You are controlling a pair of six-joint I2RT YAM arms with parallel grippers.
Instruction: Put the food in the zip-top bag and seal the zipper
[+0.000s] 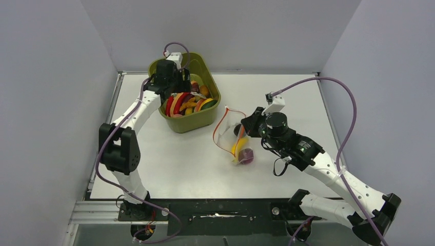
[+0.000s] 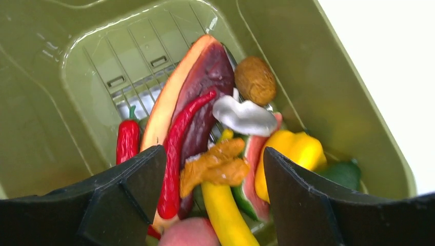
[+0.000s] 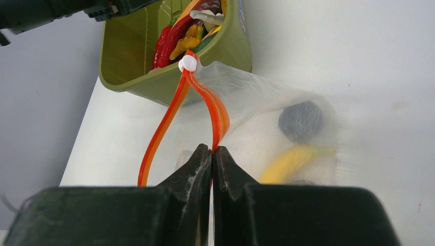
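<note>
An olive bin (image 1: pixel 196 121) holds toy food: red chillies (image 2: pixel 175 159), a purple-and-orange wedge (image 2: pixel 216 69), a potato (image 2: pixel 255 80), a yellow pepper (image 2: pixel 297 154) and more. My left gripper is above these, open, with nothing held. The clear zip bag (image 1: pixel 224 138), rimmed in orange with a white slider (image 3: pixel 188 63), stands beside the bin holding a yellow banana (image 3: pixel 287 164) and dark round pieces. My right gripper is shut at the bag's orange rim; whether the thin rim is between its fingers is hard to see.
The white table (image 1: pixel 277 97) is clear at the back right and in front of the bin. Grey walls enclose it at back and sides.
</note>
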